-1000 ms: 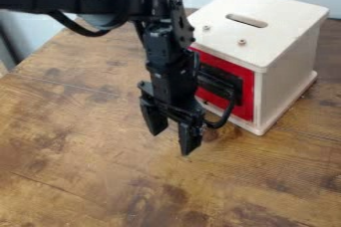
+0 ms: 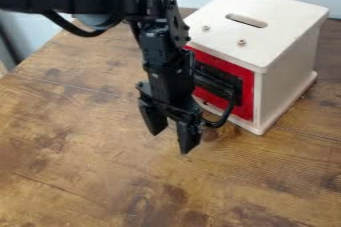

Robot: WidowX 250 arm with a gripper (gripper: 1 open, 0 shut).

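The black gripper hangs over the wooden table in the middle of the view, its two fingers apart with nothing between them. Behind it and to the right stands a pale wooden box with a slot in its top, two small knobs and a red front panel. The arm hides part of that panel and whatever is at its left side.
The table is clear in the foreground and to the left. A pale wall and the table's far edge show at the back left.
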